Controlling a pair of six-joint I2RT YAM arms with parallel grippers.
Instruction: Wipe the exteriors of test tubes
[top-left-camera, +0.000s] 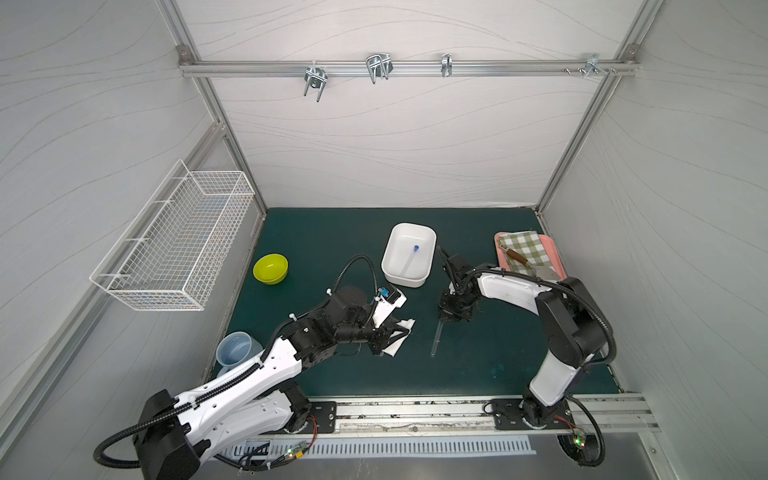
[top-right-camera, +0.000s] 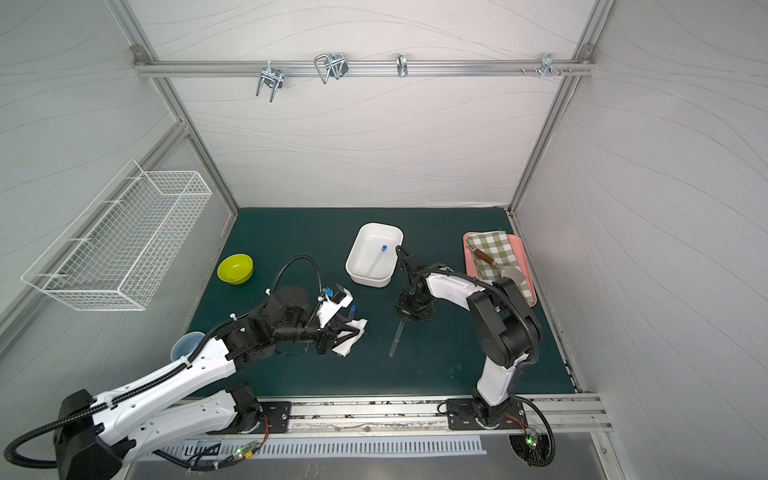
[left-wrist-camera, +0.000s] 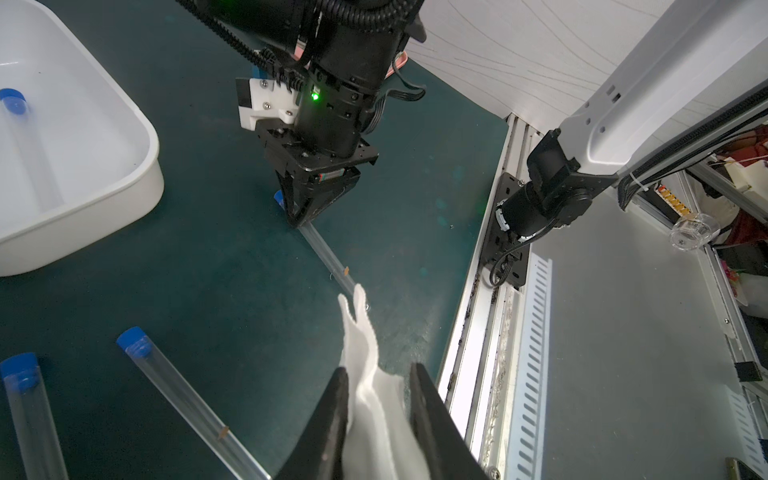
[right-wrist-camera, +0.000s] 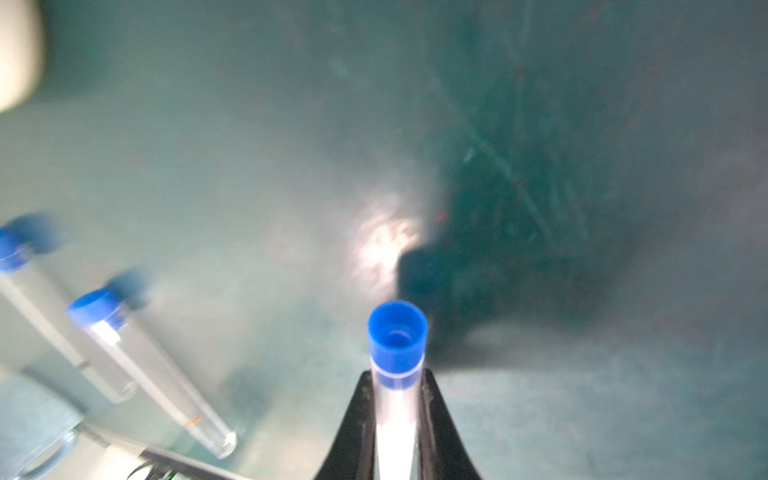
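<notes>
My right gripper is shut on a clear test tube (left-wrist-camera: 329, 257) just below its blue cap (right-wrist-camera: 397, 340). In the top left view this tube's bare end (top-left-camera: 436, 344) points toward the front edge. A folded white tissue (left-wrist-camera: 372, 400) stands up between the fingers of my left gripper, which stay partly apart with the tissue filling the gap. The tissue's two upper flaps are slightly parted. The held tube's far end appears close behind them; contact cannot be told. Two more capped tubes (left-wrist-camera: 188, 400) (left-wrist-camera: 32, 412) lie on the table near the left gripper.
A white tray (top-left-camera: 387, 264) at the back middle holds one capped tube (left-wrist-camera: 32, 144). To the left are a yellow-green bowl (top-left-camera: 270, 269) and a blue cup (top-left-camera: 236, 349). A pink tray (top-left-camera: 552, 248) with a checkered cloth (top-left-camera: 521, 240) stands at right.
</notes>
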